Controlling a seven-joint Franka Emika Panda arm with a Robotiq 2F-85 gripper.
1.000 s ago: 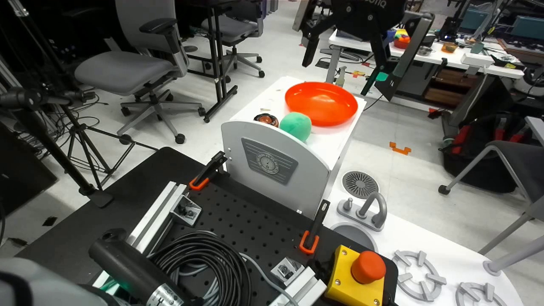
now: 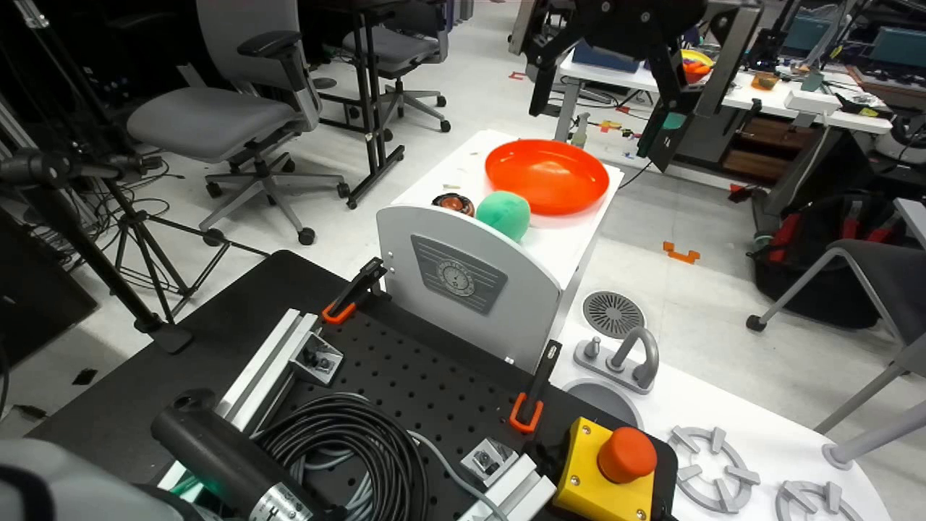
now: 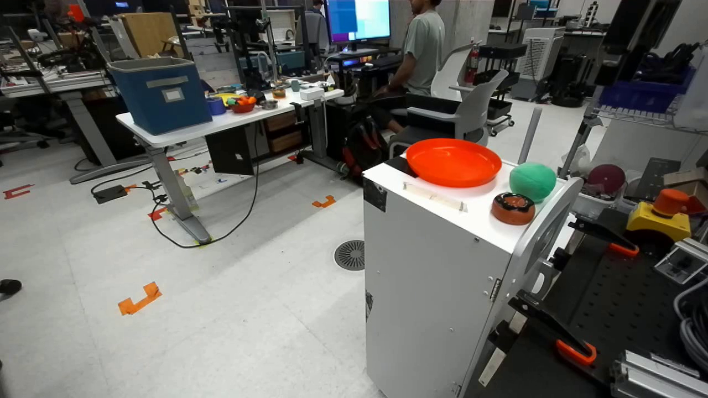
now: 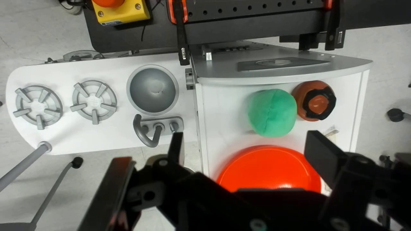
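My gripper (image 2: 599, 130) hangs in the air above the far end of the white cabinet top, its fingers wide apart and nothing between them. In the wrist view, the open gripper spans the near part of an orange-red plate (image 4: 269, 165). That plate (image 3: 454, 162) lies flat on the cabinet top. A round green plush toy (image 4: 272, 113) sits between the plate and the grey back panel, apart from my fingers. Right beside it is a brown toy (image 4: 314, 100) with a black ring on top; in exterior view 2 this brown toy (image 3: 513, 208) rests near the cabinet's edge.
The grey panel (image 2: 460, 278) rises along one side of the cabinet top. A toy sink (image 4: 153, 90), a faucet (image 4: 148, 131) and stove burners (image 4: 94, 100) occupy the adjoining lower white counter. A black table (image 3: 624, 285) with clamps and an emergency stop button (image 2: 626, 454) stands behind the panel.
In exterior view 1 my gripper has moved slightly up and to the right, still open. The plate and both toys have stayed in place.
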